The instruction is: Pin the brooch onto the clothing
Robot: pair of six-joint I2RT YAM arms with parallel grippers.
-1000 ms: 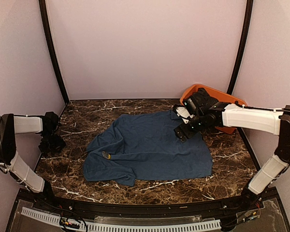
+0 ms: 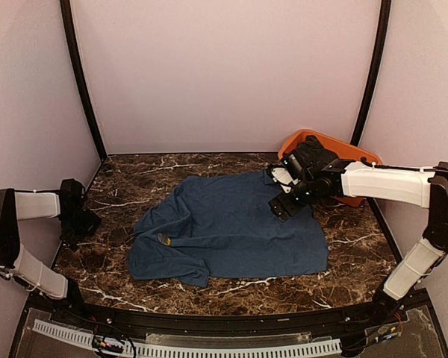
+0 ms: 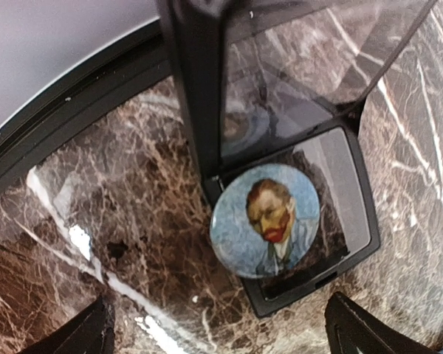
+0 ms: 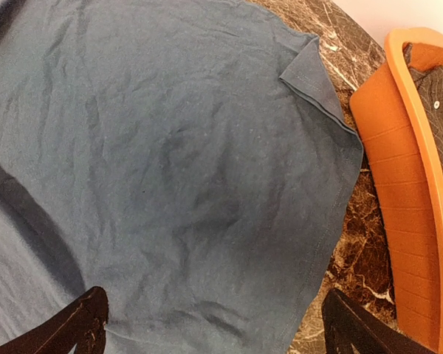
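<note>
A round brooch (image 3: 266, 220) with a painted portrait of a bearded man lies in an open black-framed clear case (image 3: 340, 188), in the left wrist view. My left gripper is over it, open, its fingers (image 3: 80, 330) apart and nothing between them. The blue clothing (image 2: 239, 224) is spread over the middle of the table, rumpled at its left. On that left part sits a small yellow and grey round piece (image 2: 164, 239). Above the clothing's right side, my right gripper stands open and empty.
An orange bin (image 4: 399, 192) holding dark cloth (image 2: 313, 151) stands at the back right, close to the right arm. The left wall (image 2: 22, 127) is near the left gripper. Bare marble table (image 2: 119, 186) lies between the left gripper and the clothing.
My left arm has shifted slightly toward the front of the table and a little left. The right arm, the clothing and the piece on it have stayed put.
</note>
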